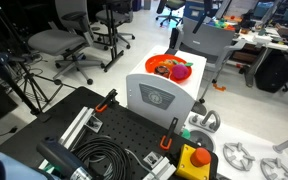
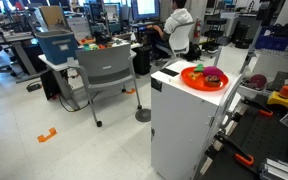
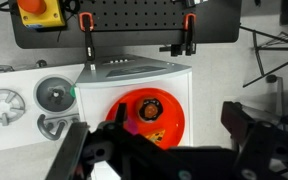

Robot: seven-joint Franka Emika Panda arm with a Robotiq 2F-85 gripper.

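Note:
In the wrist view my gripper stands open above a red-orange plate [image 3: 174,118], its dark fingers [image 3: 242,128] spread wide with nothing held between them. A dark round item with a brown centre [image 3: 149,107] lies on that plate. Beside it are an orange wedge-like piece [image 3: 156,137] and a magenta item [image 3: 132,126], partly hidden by the gripper. From the side, the plate [image 2: 191,77] rests on a white counter, and the rounded magenta item [image 2: 213,75] sits at its right part.
A white panel with a round emblem [image 1: 157,92] rises in front of the plate. A yellow box with a red button [image 1: 195,160] and stove burners [image 1: 237,156] lie nearby; a small sink [image 3: 54,95] and faucet [image 3: 52,126] adjoin the plate. Coiled black cable [image 1: 102,157] fills part of the dark base.

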